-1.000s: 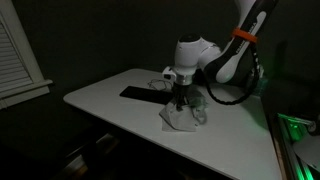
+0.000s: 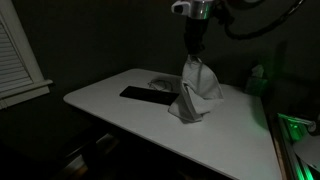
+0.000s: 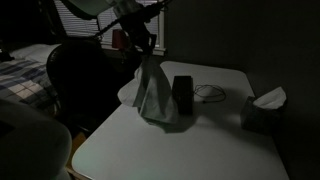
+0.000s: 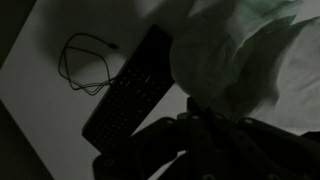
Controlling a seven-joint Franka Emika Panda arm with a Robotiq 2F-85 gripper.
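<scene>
A pale cloth (image 2: 199, 92) hangs from my gripper (image 2: 194, 54) over the white table, its top pinched to a peak and its lower part draped on or just over the tabletop. In exterior view 2 the same cloth (image 3: 154, 95) falls in a long fold below the gripper (image 3: 149, 50). The wrist view shows the cloth (image 4: 235, 55) spreading out from the dark fingertips, with the gripper shut on it. The pinched part itself is too dark to make out clearly.
A black keyboard (image 4: 130, 90) lies beside the cloth, with a thin cable (image 4: 66, 62) next to it. A tissue box (image 3: 263, 115) stands at the table's edge, and a green light is at the far right.
My gripper has risen well above the table. The cloth, crumpled low under the gripper before, has been pulled upward and now hangs stretched beneath it.
</scene>
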